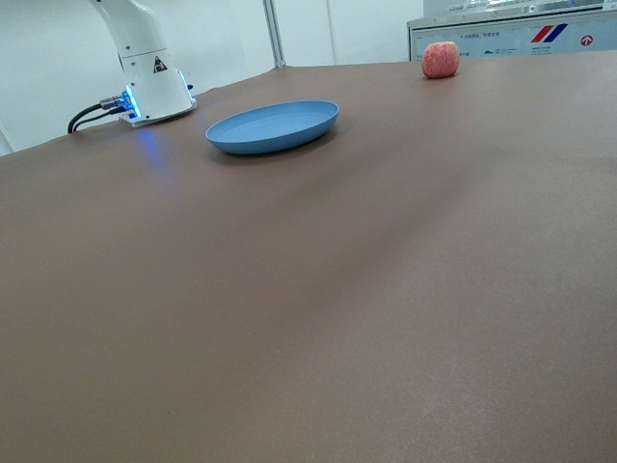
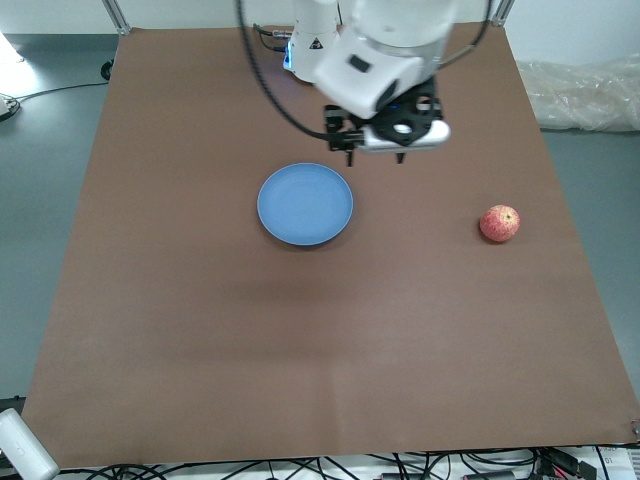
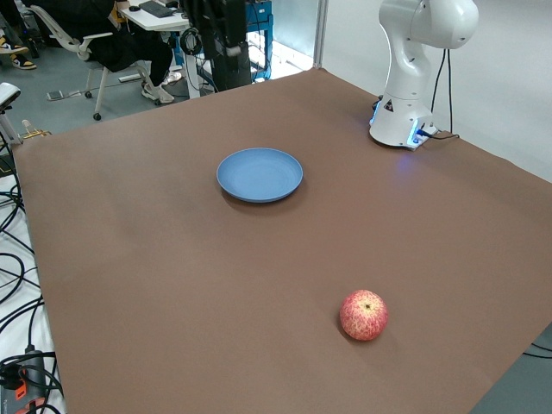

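My gripper (image 2: 375,159) hangs near the top of the left view, above and behind a blue plate (image 2: 305,204), its two dark fingers apart with nothing seen between them. The plate lies flat and empty on the brown tabletop (image 2: 300,340); it also shows in the top view (image 1: 272,126) and the right view (image 3: 260,175). A red apple (image 2: 499,223) rests on the tabletop to the right of the plate in the left view, and appears in the top view (image 1: 441,60) and right view (image 3: 364,315).
The robot base (image 3: 399,122) stands at the table's back edge, with cables beside it. Most of the tabletop is bare. Cables and equipment lie beyond the table's edge along the bottom of the left view. A person sits at a desk in the right view's background.
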